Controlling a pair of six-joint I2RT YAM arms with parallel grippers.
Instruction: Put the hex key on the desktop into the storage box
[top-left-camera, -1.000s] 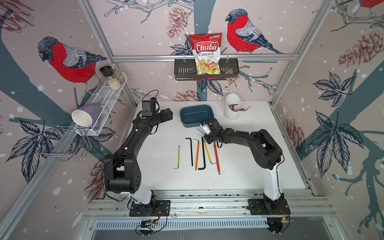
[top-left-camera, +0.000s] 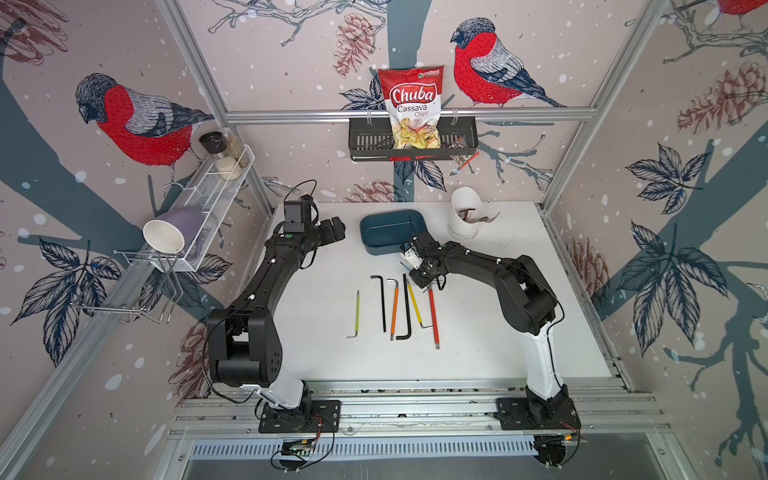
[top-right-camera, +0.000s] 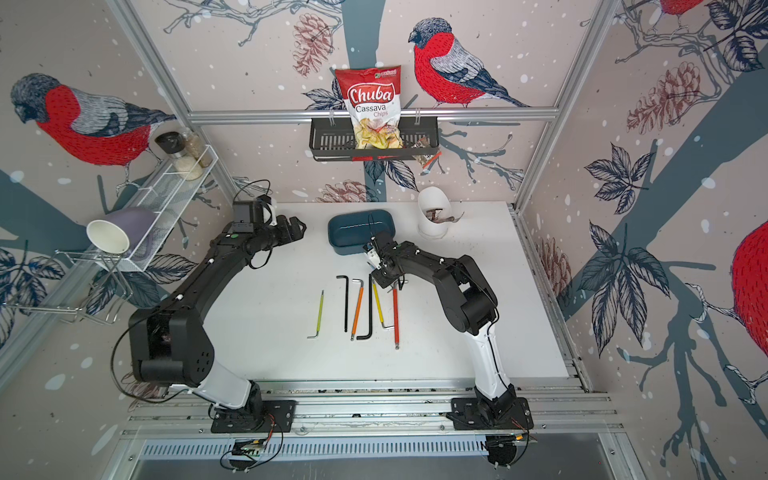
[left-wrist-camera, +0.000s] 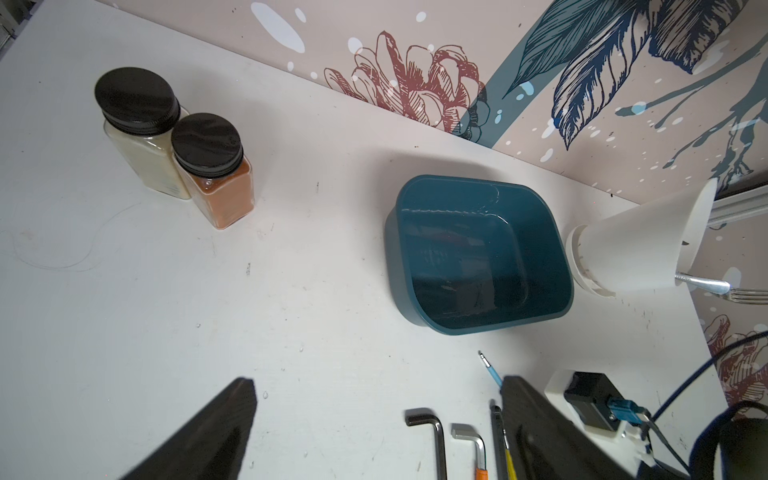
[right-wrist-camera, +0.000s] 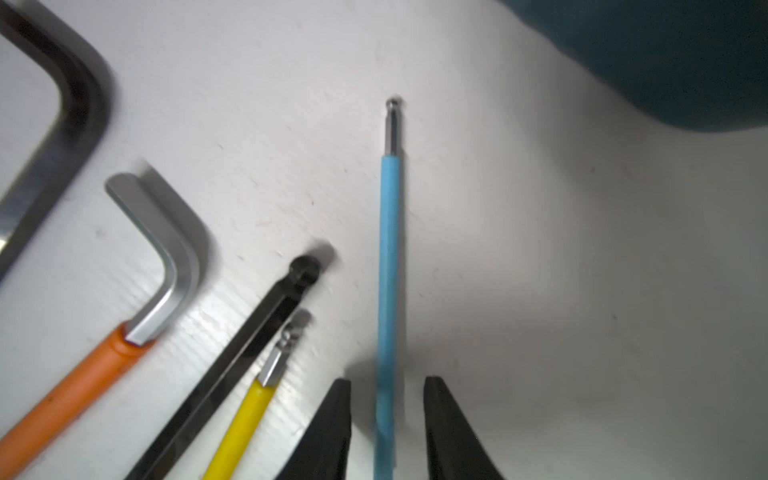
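A light-blue hex key (right-wrist-camera: 389, 240) lies on the desktop between the fingertips of my right gripper, which is part open just above it, in the right wrist view. The teal storage box (left-wrist-camera: 480, 256) stands behind it. Other hex keys lie in a row toward the front: orange (top-left-camera: 394, 312), black (top-left-camera: 383, 304), yellow (top-left-camera: 416, 304), red (top-left-camera: 433, 320) and a yellow-green one (top-left-camera: 357, 312). My left gripper is open at the back left, high over the desk, holding nothing.
A white holder with cutlery (top-left-camera: 465, 220) stands right of the box. Two jars (left-wrist-camera: 214, 192) stand at the back left, hidden by my left arm in the top views. The desk's front right is clear.
My right gripper and arm have shifted slightly over the blue key in the last second. The left arm has not moved.
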